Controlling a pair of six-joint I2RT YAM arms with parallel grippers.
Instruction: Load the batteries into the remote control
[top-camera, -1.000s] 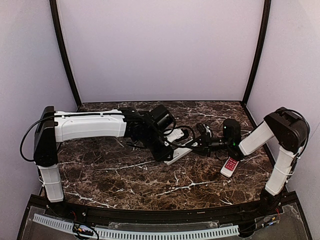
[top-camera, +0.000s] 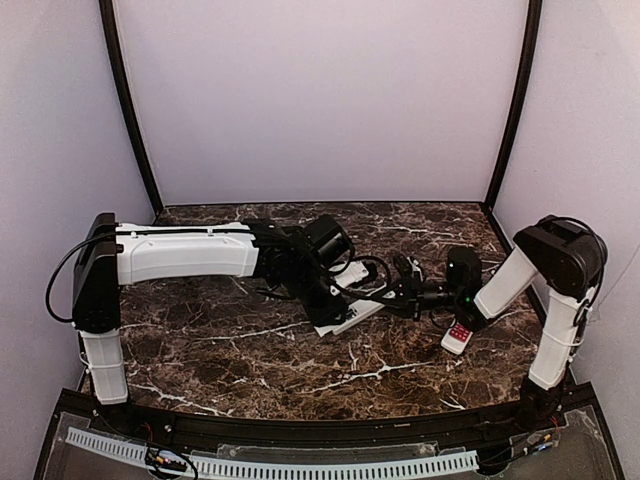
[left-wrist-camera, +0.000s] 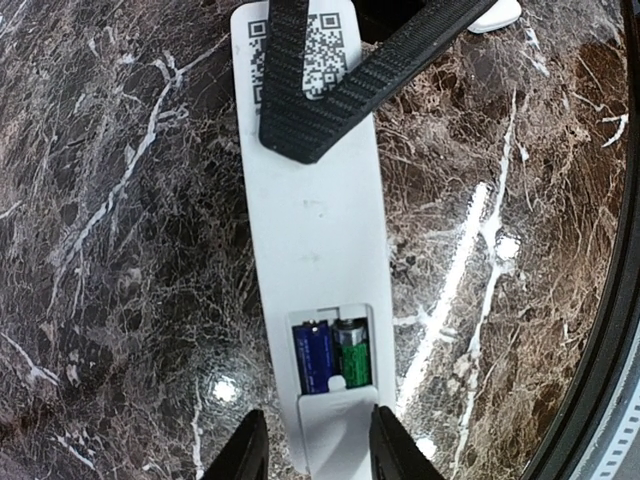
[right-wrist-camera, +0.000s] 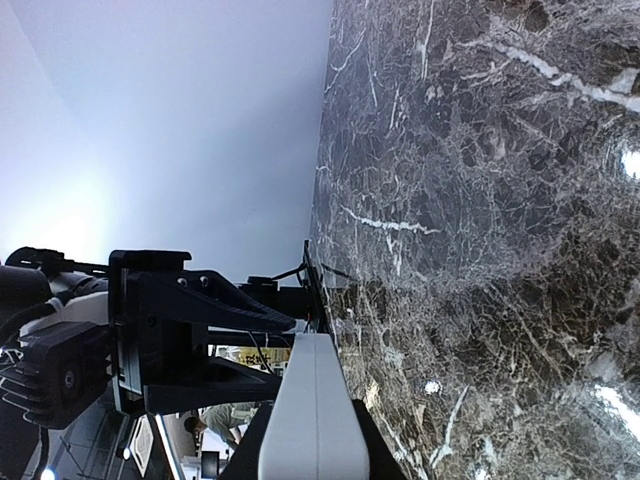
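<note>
A white remote (left-wrist-camera: 315, 220), back side up, is held by my right gripper, shut on its far end. Its compartment holds a blue battery (left-wrist-camera: 314, 355) and a green battery (left-wrist-camera: 352, 355) side by side. The loose cover (left-wrist-camera: 338, 430) lies over the lower part of the compartment, just below the batteries. My left gripper is over that cover, part open, with its fingertips at either side of it. In the top view the left gripper (top-camera: 335, 310) hides much of the remote's near end.
A white remote with a red keypad (top-camera: 456, 336) lies at the right, below the right arm. The marble tabletop (top-camera: 240, 360) is clear at the front and left. Walls stand at the back and sides.
The left arm has shifted slightly right and down over the remote's end, and more white shows under its gripper. The right arm has sunk slightly.
</note>
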